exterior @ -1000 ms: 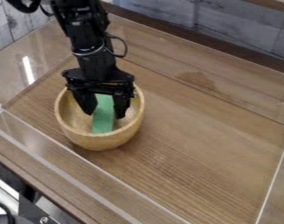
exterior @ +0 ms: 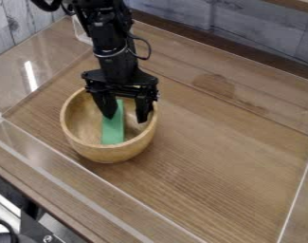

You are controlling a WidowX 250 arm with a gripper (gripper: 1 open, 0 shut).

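Note:
A round wooden bowl (exterior: 86, 136) sits on the wooden table, with a long green object (exterior: 115, 133) lying inside it. My black gripper (exterior: 122, 105) is over the back of the bowl, its two fingers reaching down on either side near the upper part of the green object; whether they touch it or grip it is unclear.
The wooden table (exterior: 232, 142) is clear to the right of and in front of the bowl. A pale wall edge runs along the back left, and a darker raised edge lies at the back right.
The arm and gripper have risen slightly and shifted a little right and back, with the fingers higher over the bowl. The green object remains in the bowl.

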